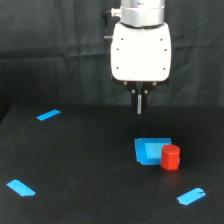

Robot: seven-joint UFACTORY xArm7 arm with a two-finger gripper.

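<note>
My gripper (139,103) hangs in the upper middle of the camera view, below the white arm body, pointing down. A thin pale upright line shows at its fingers; whether they are open or shut is too small to make out. Nothing held can be seen there. Below and a little to the right lies a blue square (141,143) on the dark table, with a lighter blue block-like shape (154,151) on its right part. A red cylinder-like object (171,157) stands at the right of the blue square, in front of its edge. The gripper is clear of them all.
Bright blue strips lie flat at the back left (48,115), front left (20,188) and front right (191,196) of the black table. A dark curtain (50,70) hangs behind. The table's middle front is bare.
</note>
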